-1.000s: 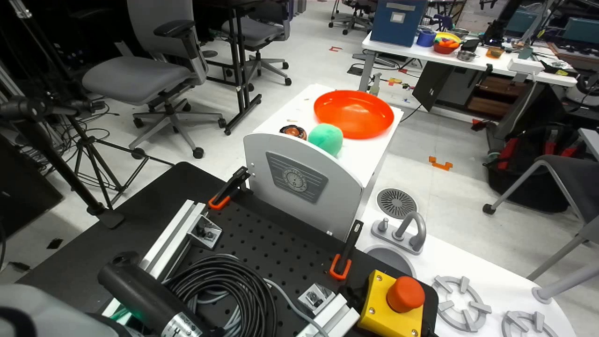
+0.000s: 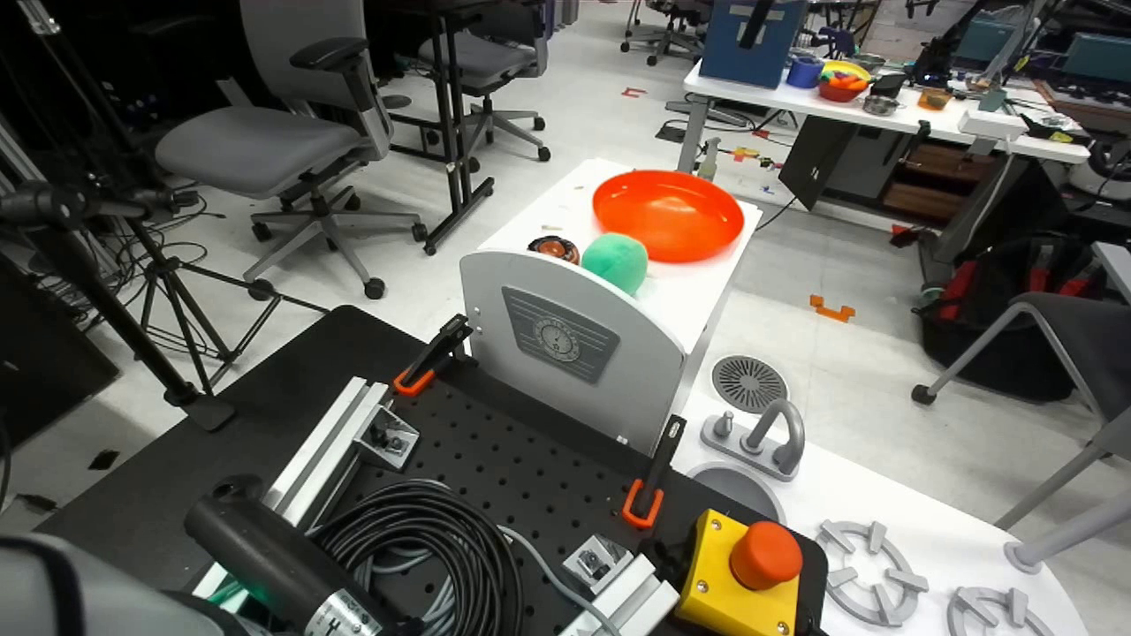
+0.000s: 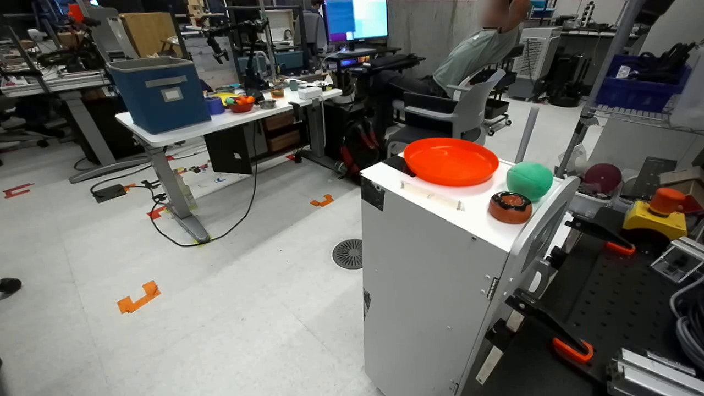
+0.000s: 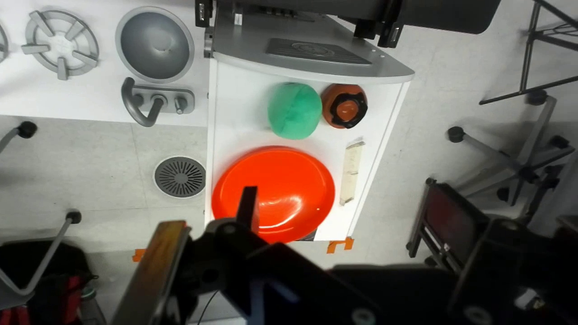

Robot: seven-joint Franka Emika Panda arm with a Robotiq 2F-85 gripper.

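Note:
On the white top of a toy cabinet [image 4: 230, 119] lies a round orange-red plate [image 4: 287, 189], with nothing on it. Beside the plate sits a soft green ball-like toy [image 4: 295, 111]. Against the toy's right side in the wrist view is a small brown round item with a black ring [image 4: 344, 105]. My gripper is open, its dark fingers reaching up from the bottom of the wrist view. One fingertip overlaps the plate in that view; height above it cannot be told. No object shows between the fingers.
A grey upright panel [image 2: 578, 334] borders the cabinet top. The white counter holds a sink [image 4: 155, 45], a faucet and burners. Clamps, coiled cables [image 2: 424, 551] and an emergency-stop box [image 2: 742, 572] occupy the black board. A tape strip [image 4: 352, 172] lies beside the plate.
The arm's grey part at the lower left has shifted slightly. A dark narrow piece now shows before the blue box at the top. The plate, green toy and brown item have not moved.

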